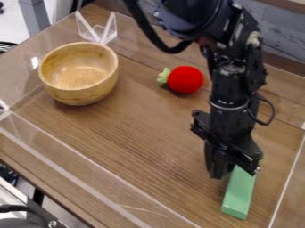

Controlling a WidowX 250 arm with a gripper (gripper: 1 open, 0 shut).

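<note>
My gripper (215,167) reaches down from the top right to just above the wooden table at the lower right. It looks shut, with nothing visible held in it. A pale green bar (237,199) lies flat on the table beside and below the gripper, its upper end partly hidden behind the fingers.
A red tomato-like object (186,80) with green leaves sits at the upper middle. A tan bowl (78,71) stands at the upper left. The table's middle and lower left (107,160) are clear.
</note>
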